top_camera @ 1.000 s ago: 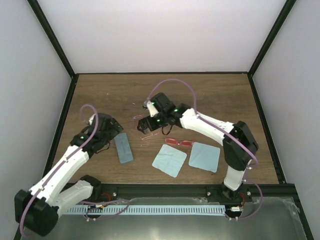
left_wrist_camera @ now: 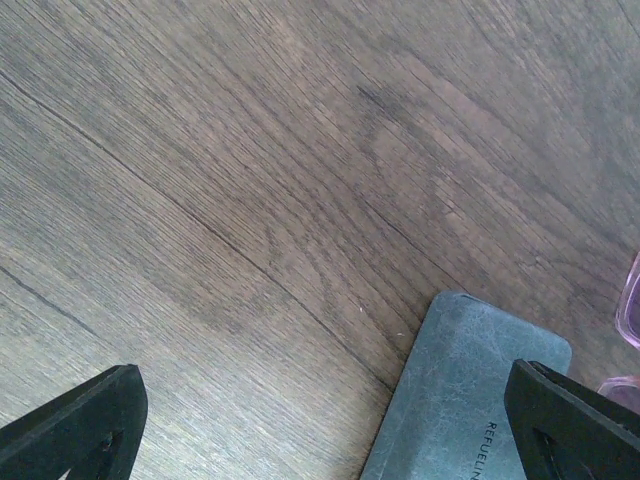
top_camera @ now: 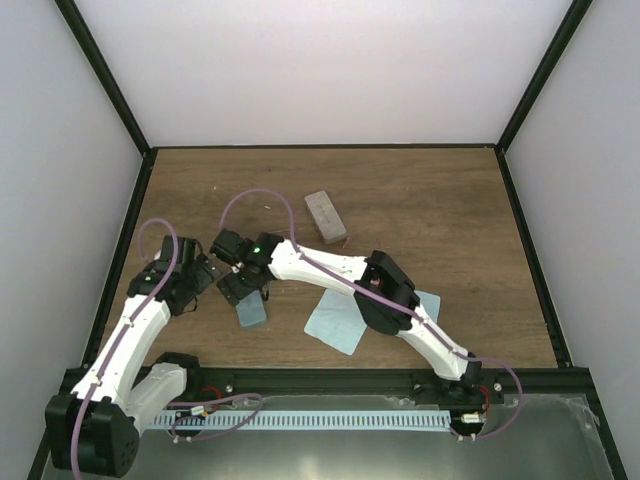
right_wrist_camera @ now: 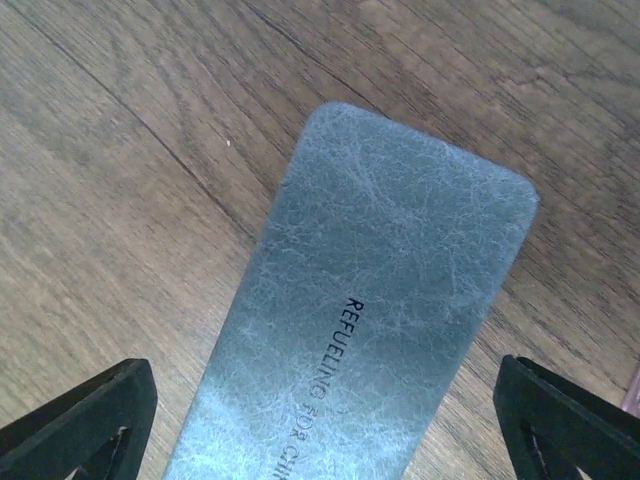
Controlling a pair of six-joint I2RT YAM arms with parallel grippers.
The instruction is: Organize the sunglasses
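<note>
A dark blue-grey case [right_wrist_camera: 350,290] with printed lettering lies on the wood table. My right gripper [top_camera: 238,284] hangs over it, fingers apart on either side in its wrist view, nothing gripped. My left gripper [top_camera: 205,276] stands open to the left of the case; its wrist view shows bare wood and the case [left_wrist_camera: 462,390] at lower right, with pink plastic edges [left_wrist_camera: 628,310] beside it. In the top view the right arm hides most of the middle, where the glasses lie.
A grey block [top_camera: 325,216] lies behind the right arm. Pale blue cloths [top_camera: 334,326] lie at the front right, partly under that arm. The table's back right is clear.
My right gripper has swept left from the middle of the table to over the case. My left arm has drawn a little to the left and toward the front.
</note>
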